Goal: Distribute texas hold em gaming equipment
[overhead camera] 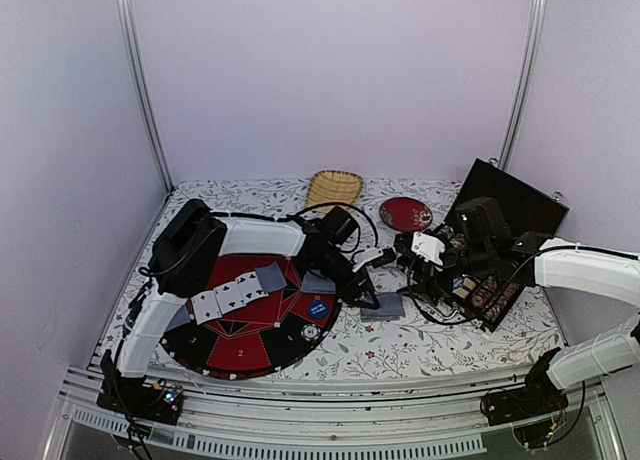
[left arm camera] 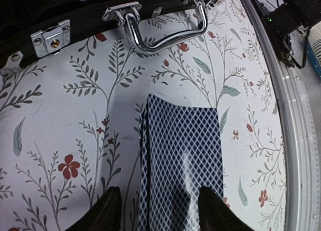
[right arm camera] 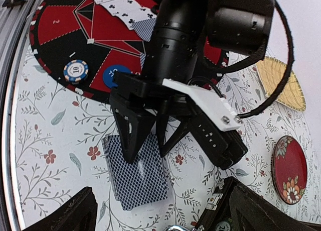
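Note:
A stack of blue checked cards (overhead camera: 382, 313) (left arm camera: 183, 155) (right arm camera: 138, 181) lies on the floral table between the round board and the open case. My left gripper (overhead camera: 355, 296) hangs over its near end with fingers apart on either side. My right gripper is open, raised above the black case (overhead camera: 490, 300), with nothing seen between its fingers. The round red-and-black board (overhead camera: 240, 345) holds face-up cards (overhead camera: 228, 298), card backs and chips such as the blue one (overhead camera: 318, 309).
A red plate (overhead camera: 405, 214) and a wicker basket (overhead camera: 334, 190) stand at the back. The case lid (overhead camera: 520, 200) stands raised at the right. The near table edge has some free room.

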